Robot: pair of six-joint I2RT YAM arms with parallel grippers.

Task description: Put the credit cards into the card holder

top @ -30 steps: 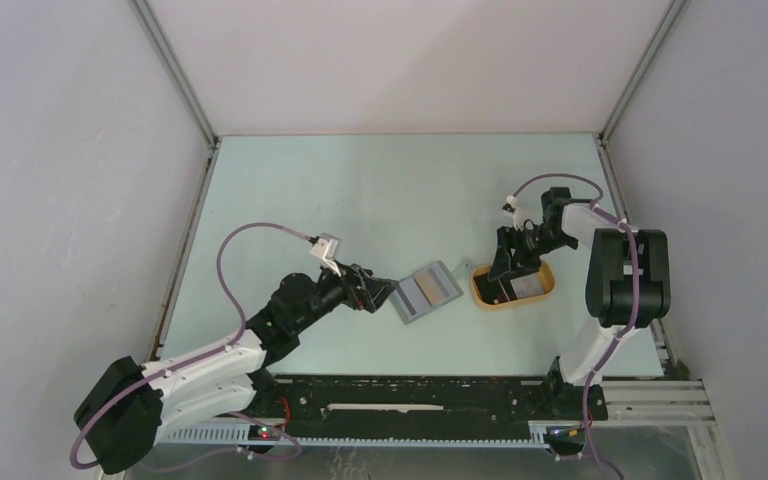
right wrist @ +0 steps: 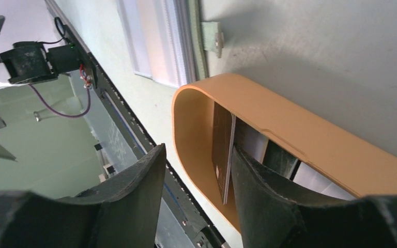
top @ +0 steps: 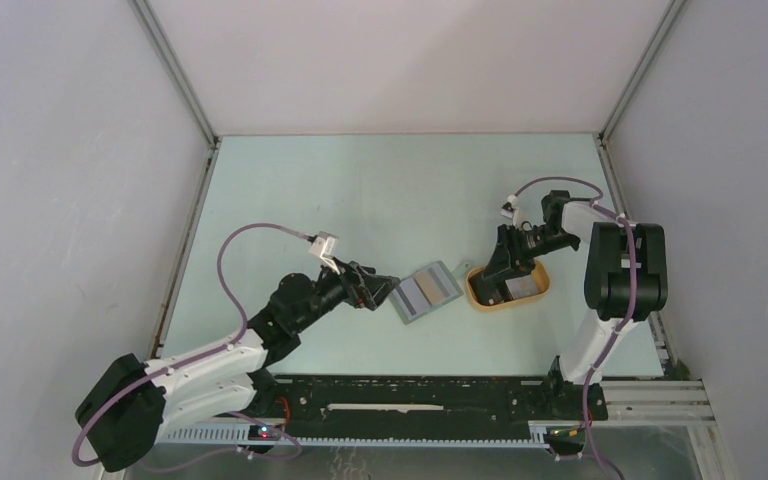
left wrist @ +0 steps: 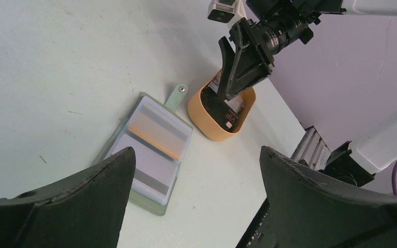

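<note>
The clear-pocketed card holder (top: 427, 291) lies unfolded and flat near the table's middle, its snap tab (left wrist: 176, 96) pointing at the orange tray. Several cards are in that tray (top: 506, 307). One dark card (right wrist: 220, 147) stands on edge near the tray's end wall, beside the inner side of a right fingertip. My right gripper reaches into the tray with its fingers apart; the card's edge looks to be against one finger only. Left of the holder, above the table, my left gripper is open and empty.
The tray's rim (right wrist: 269, 121) rises close around the right fingers. A dark rail (top: 410, 400) runs along the table's front edge. The back and left of the table (top: 340, 190) are clear.
The orange tray has shifted slightly left, together with my right gripper, which sits a little further left. My left arm and the card holder look the same.
</note>
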